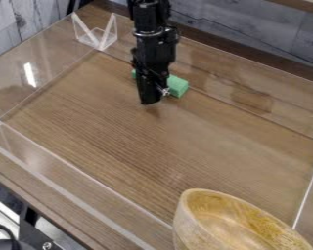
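The black robot arm hangs from the top of the view, its gripper (153, 94) low over the upper middle of the wooden table (120, 156). A small green object (175, 85) lies right beside the gripper, partly behind it. The gripper looks dark and small; whether its fingers are shut, and whether they touch the green object, I cannot tell.
A large yellow bowl (231, 226) sits at the bottom right. Clear plastic pieces stand at the top left and left edge. Dark cables lie at the lower left corner. The middle and right of the table are otherwise free.
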